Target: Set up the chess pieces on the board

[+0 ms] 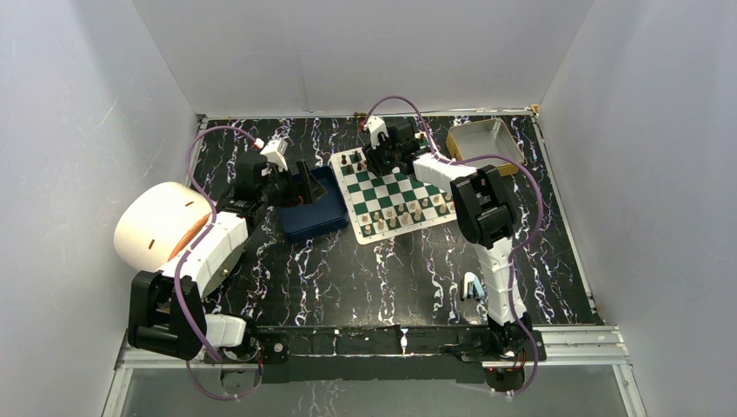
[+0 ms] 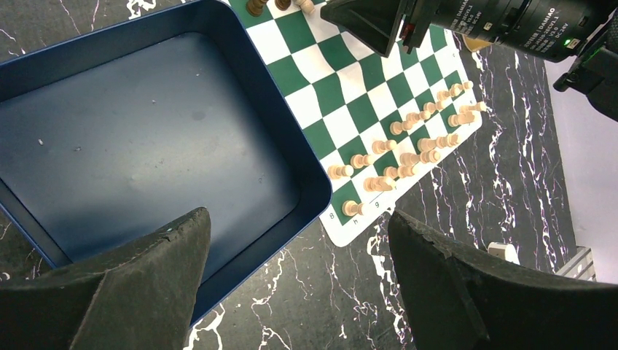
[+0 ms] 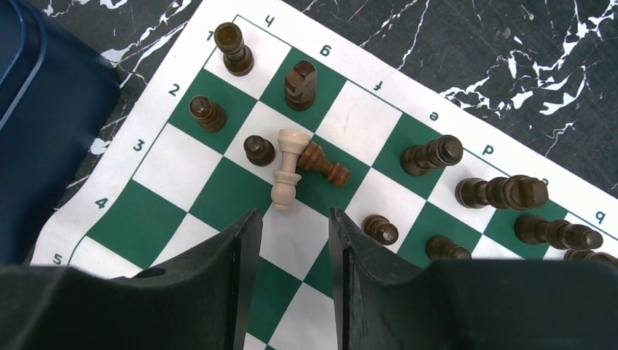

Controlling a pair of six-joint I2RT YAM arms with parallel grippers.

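In the right wrist view a pale wooden piece [image 3: 289, 168] lies on its side on the board. Against it lies a toppled brown pawn [image 3: 324, 165]. Upright dark pieces stand around them, among them a knight [image 3: 300, 84], a rook [image 3: 234, 49] and a pawn [image 3: 259, 150]. My right gripper is open above the chessboard [image 3: 167, 197], its fingers short of the pale piece's head and empty. Pale pieces [image 2: 379, 184] stand along the board's near side. My left gripper is wide open and empty, over the blue bin's near corner.
The blue bin [image 2: 321, 171] is empty and sits left of the board. At the back right stands a tan box [image 1: 474, 130]. The right arm [image 1: 456, 174] reaches across the board. Dark marble table [image 1: 365, 287] in front of the board is clear except for a small white-and-blue object to the right.
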